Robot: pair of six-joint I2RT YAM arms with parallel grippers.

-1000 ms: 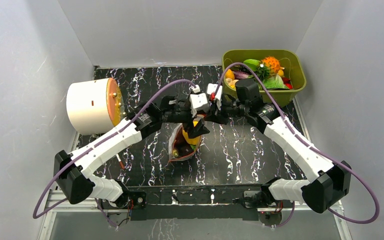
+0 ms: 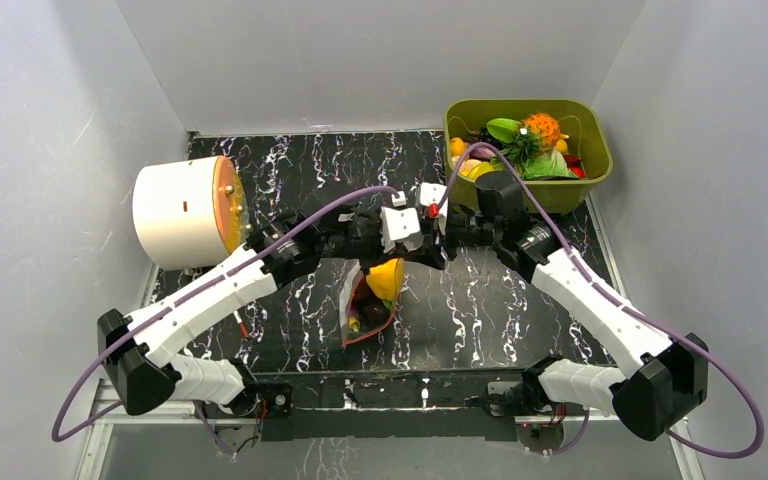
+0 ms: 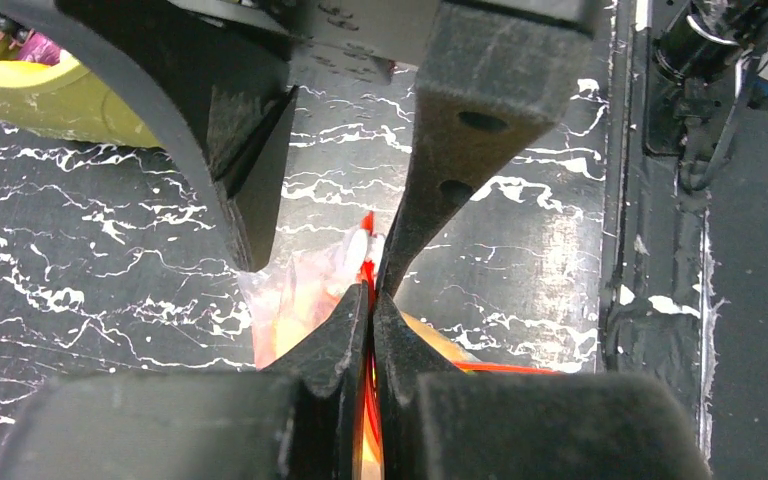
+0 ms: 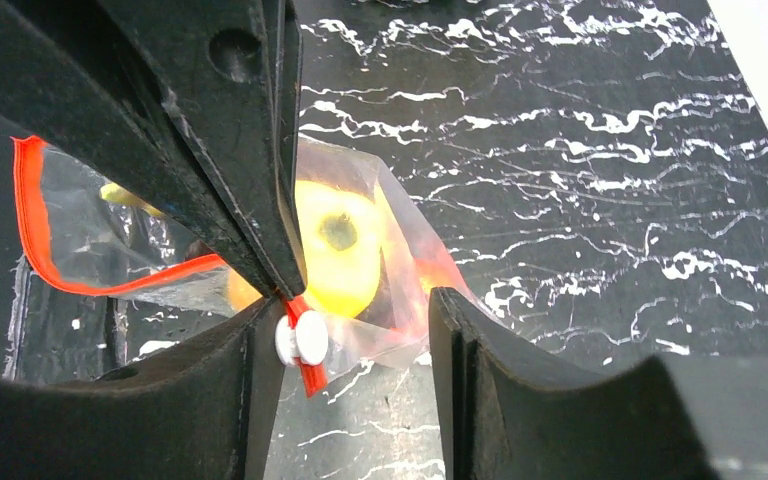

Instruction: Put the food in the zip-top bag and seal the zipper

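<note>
The zip bag (image 2: 370,310) with red-orange edging sits at the table's middle, holding a yellow item (image 4: 338,270) and darker pieces; part of its mouth gapes. Both wrists meet above it. In the left wrist view my left gripper is shut on the red zipper strip. My right gripper is part open around the white slider (image 4: 308,338) at the strip's end; whether its fingers touch the slider is unclear.
A green bin (image 2: 590,130) of assorted toy food stands at the back right. A white cylinder (image 2: 175,215) lies at the left. Table around the bag is mostly clear.
The bag reaches a little further toward the front.
</note>
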